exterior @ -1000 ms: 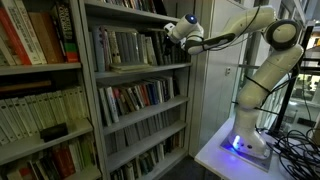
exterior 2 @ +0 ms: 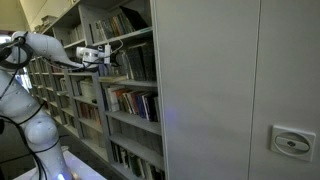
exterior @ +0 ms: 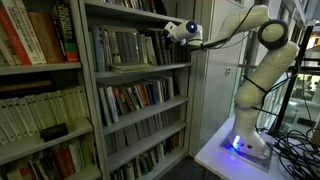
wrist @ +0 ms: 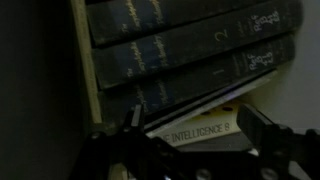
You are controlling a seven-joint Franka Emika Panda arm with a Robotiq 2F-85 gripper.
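Observation:
My gripper stands open at the upper bookshelf, its dark fingers (wrist: 134, 117) at the bottom of the wrist view. Between and just beyond the fingertips lies a cream book (wrist: 205, 127) whose spine reads "INTELLIGENCE 8". Beside it are thin pale spines and thick dark volumes with gold lettering, such as the dark book (wrist: 170, 91) marked 1. Whether a finger touches any book cannot be told in this dim view. From outside, the gripper (exterior: 172, 30) is up close to the dark books of the upper shelf.
The tall bookcase (exterior: 91, 85) holds several full shelves below and to the left. A pale tall panel (exterior 2: 205, 100) stands right of the shelves. The arm's base rests on a white table (exterior: 225, 160) with cables behind it. Open room lies in front of the lower shelves.
The arm's pose has shifted only slightly, mostly around the wrist and elbow. The gripper stays by the same upper shelf, and no book has visibly moved.

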